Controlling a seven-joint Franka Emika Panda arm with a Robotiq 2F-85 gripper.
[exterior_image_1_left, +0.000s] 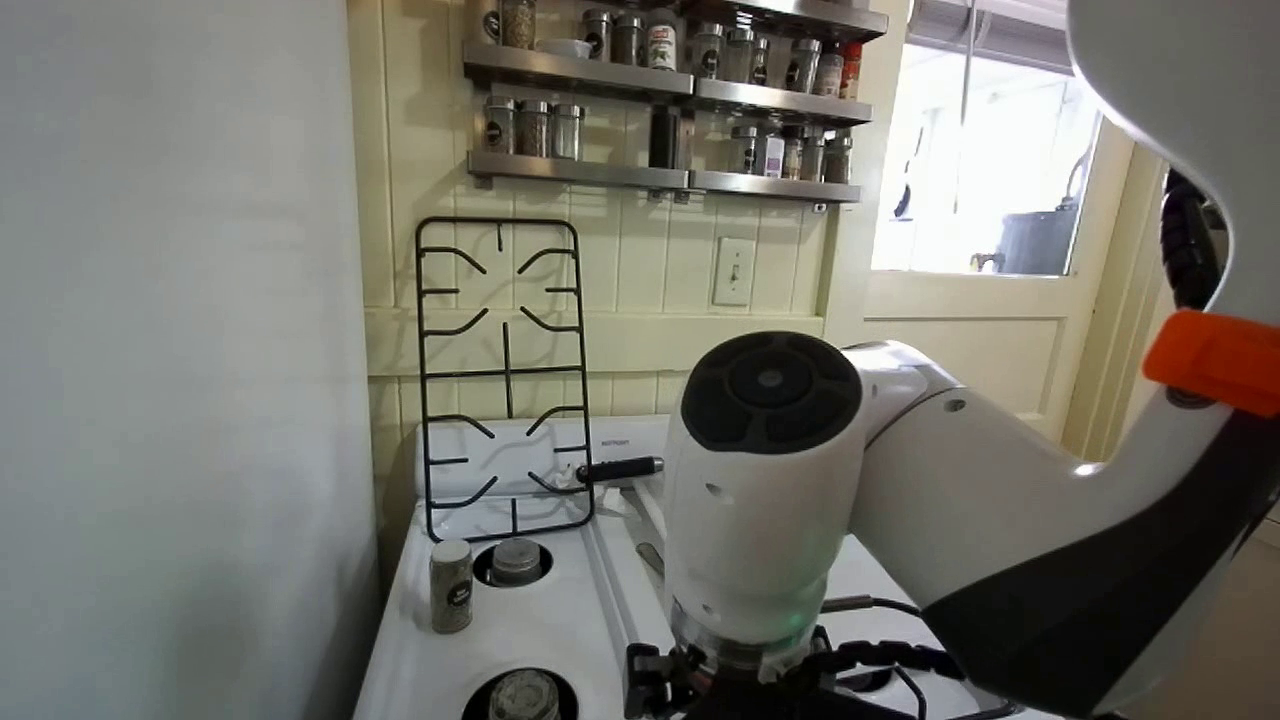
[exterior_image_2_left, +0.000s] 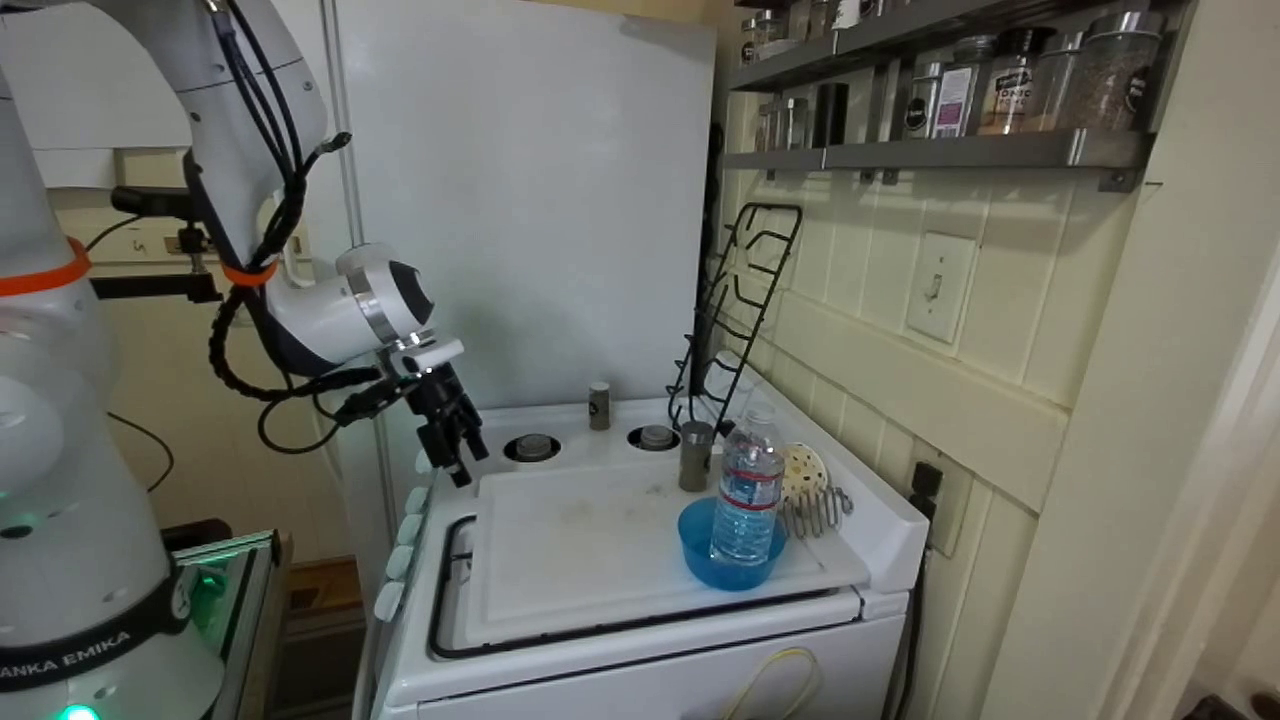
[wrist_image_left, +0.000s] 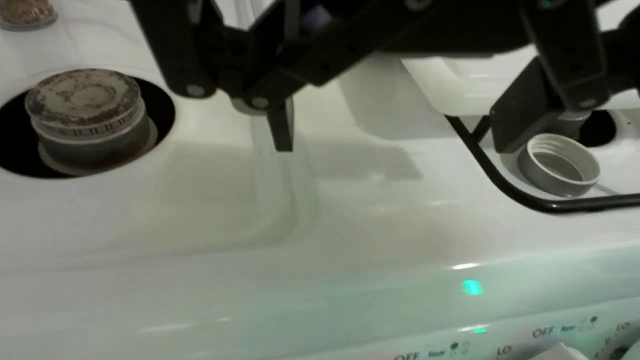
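In the wrist view my gripper stands open, its two dark fingers wide apart with only bare white stovetop showing between them. In exterior view 2 the same gripper (exterior_image_2_left: 463, 466) is above the stove's front left part, pointing down. A white screw cap (wrist_image_left: 559, 165) rests open side up inside the black-edged corner of a stove recess, just beyond the right finger in the wrist view. Left of the fingers is a round burner (wrist_image_left: 87, 120). A spice jar (exterior_image_1_left: 451, 586) is upright beside the rear burner in exterior view 1.
A water bottle (exterior_image_2_left: 746, 490) stands in a blue bowl (exterior_image_2_left: 698, 546), with another spice jar (exterior_image_2_left: 696, 458) close by. The black grate (exterior_image_1_left: 505, 372) leans against the back wall. A white cover (exterior_image_2_left: 576, 576) occupies the stove's middle. Shelves (exterior_image_1_left: 576, 172) of jars hang above.
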